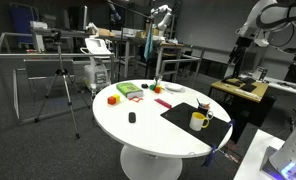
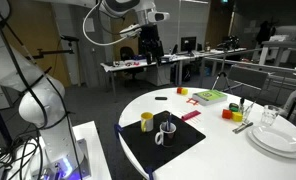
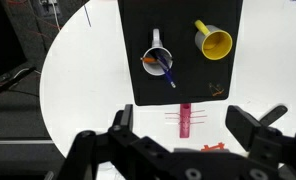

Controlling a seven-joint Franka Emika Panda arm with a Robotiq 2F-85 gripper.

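Observation:
High above the white round table (image 2: pixel 113 165), my gripper is open, its dark fingers wide apart with nothing between them. Below it, a white mug (image 3: pixel 155 42) holding several pens stands on a black mat (image 3: pixel 188 85). A yellow mug (image 3: pixel 203 46) is on the same mat, a short way from the white one; the wrist view looks down into both. Exterior view 2 has the yellow mug (image 2: pixel 146 124) and white mug (image 2: pixel 168 137) upright near each other. A pinkish-red stick-like object (image 3: pixel 185 122) lies just off the mat, seen between the fingers.
A small black object (image 1: pixel 132 117) lies on clear tabletop. A green box (image 2: pixel 211 97), red and yellow pieces (image 2: pixel 234 114), and white plates (image 2: pixel 276 142) sit farther along the table. A blue clamp-like object (image 1: pixel 211 157) is at the edge. A tripod (image 1: pixel 62 85) stands away from the table.

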